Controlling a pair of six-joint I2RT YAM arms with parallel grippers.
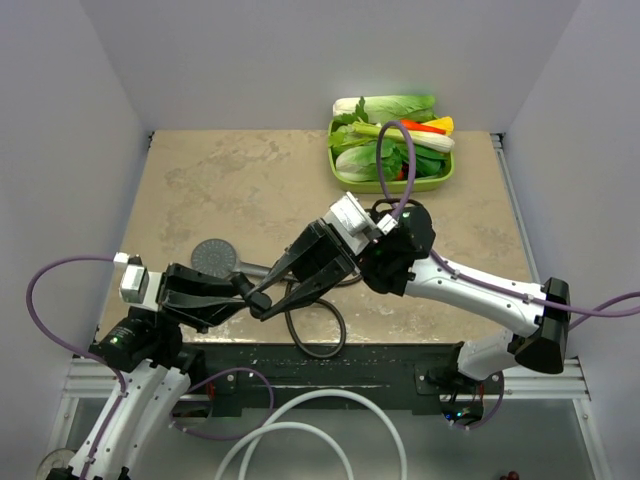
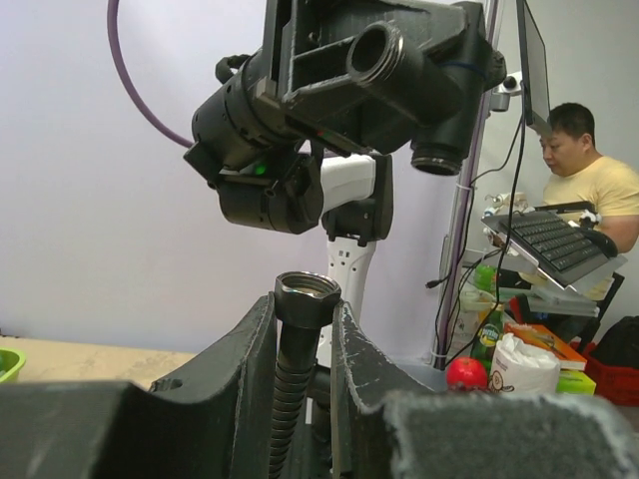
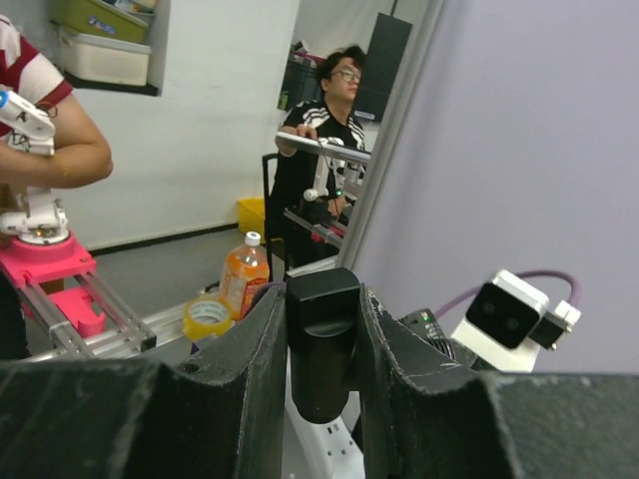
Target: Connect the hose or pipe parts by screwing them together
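In the left wrist view my left gripper is shut on the hose end (image 2: 307, 297), a ribbed hose with a nut, held upright. Above it hangs a black T-shaped fitting, held by my right gripper, which is shut on it in the right wrist view. In the top view the fitting sits just above and beside the hose end, overlapping it; whether they touch is unclear. The shower head (image 1: 214, 259) lies on the counter with its dark hose (image 1: 338, 330) looping toward the front edge.
A green basket of vegetables (image 1: 390, 180) stands at the back right of the counter. The counter's back left is clear. A white hose (image 1: 385, 420) lies below the front edge.
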